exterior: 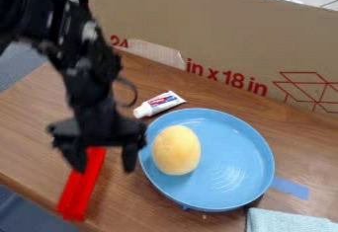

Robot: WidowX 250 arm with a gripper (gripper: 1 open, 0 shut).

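Observation:
My black gripper (103, 157) is low at the left of the table, open and slightly blurred, its fingers over the upper end of a red bar (79, 191). A yellow round bun-like object (176, 150) rests on a blue plate (232, 177) to the right of the gripper. A small toothpaste tube (157, 104) lies above the plate, behind the gripper.
A large cardboard box (224, 38) stands along the back. A light cloth (288, 223) lies at the front right, near a strip of blue tape (291, 187). The wooden table (34, 137) has bare space at the left.

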